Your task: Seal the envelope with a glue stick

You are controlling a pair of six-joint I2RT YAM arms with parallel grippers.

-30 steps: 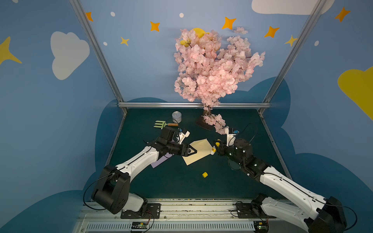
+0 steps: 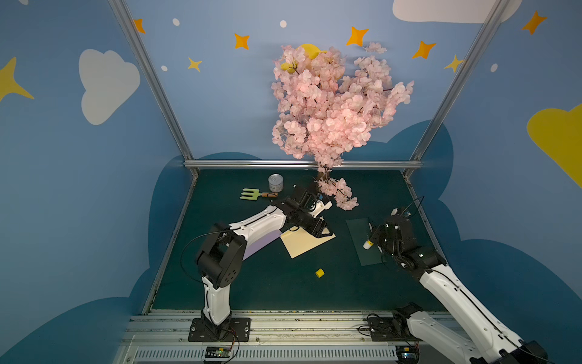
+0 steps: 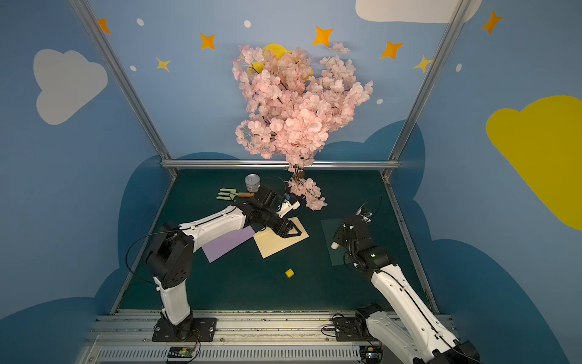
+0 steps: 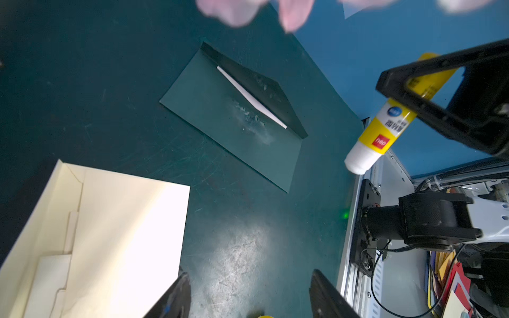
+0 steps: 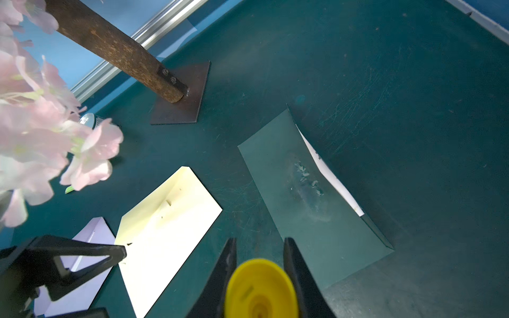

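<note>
The yellow glue stick point(image 4: 389, 127), white at its lower end, is held by my right gripper, which is shut on it. That gripper is above the dark green envelope point(image 4: 233, 119), whose long-side flap is partly raised, with a white strip showing at the gap and whitish smears on its face. A cream envelope point(image 5: 175, 222) lies to its left, and a purple envelope point(image 3: 227, 245) lies further left, partly under the left arm. My left gripper hovers over the cream envelope, its fingers apart and nothing between them.
A small yellow cap point(image 2: 320, 273) lies in front of the envelopes. Behind stand a metal can point(image 2: 275, 182), a hand fork point(image 2: 254, 194) and the blossom tree point(image 2: 339, 109), with low branches near the left gripper. The front of the table is mostly clear.
My right gripper has moved right with the glue stick, from beside the cream envelope to above the green one. The left arm has reached further right and back across the cream envelope.
</note>
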